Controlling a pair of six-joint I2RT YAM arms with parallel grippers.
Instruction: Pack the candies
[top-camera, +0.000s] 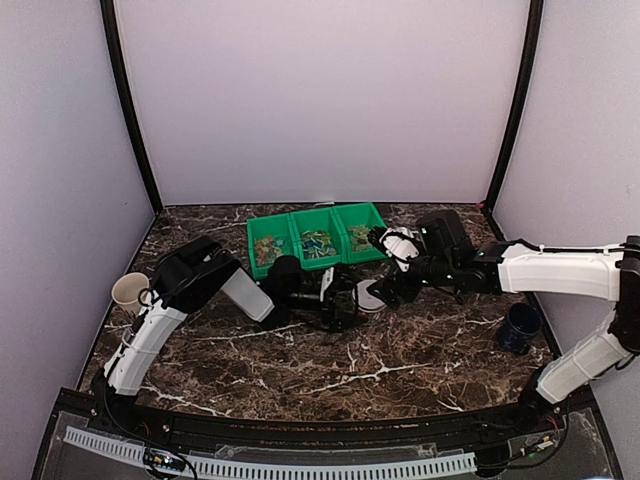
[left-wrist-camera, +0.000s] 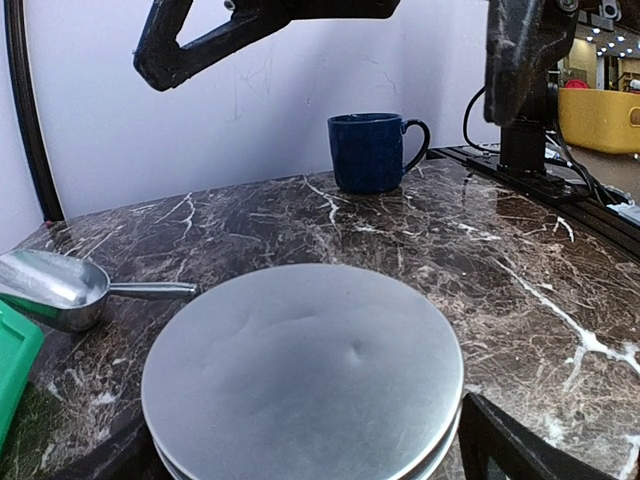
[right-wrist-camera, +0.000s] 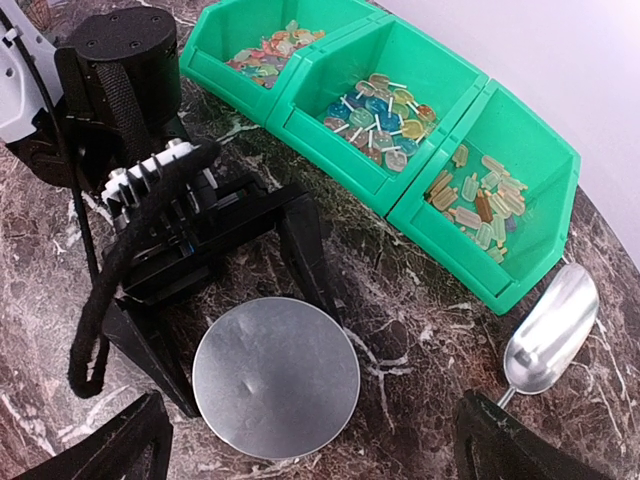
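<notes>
A round silver-lidded container (top-camera: 370, 298) stands mid-table; its lid fills the lower left wrist view. My left gripper (top-camera: 348, 312) stands open around it, its fingertips beside the lid in the right wrist view. My right gripper (top-camera: 385, 290) is open just to the right of and above the container, its fingers at the bottom edge of the right wrist view. Three green bins hold wrapped-looking candies (right-wrist-camera: 270, 55), lollipops (right-wrist-camera: 380, 118) and popsicle-shaped candies (right-wrist-camera: 475, 205).
A metal scoop (right-wrist-camera: 550, 330) lies right of the bins. A dark blue mug (top-camera: 518, 330) stands at the right, a white cup (top-camera: 130, 292) at the far left. The front of the table is clear.
</notes>
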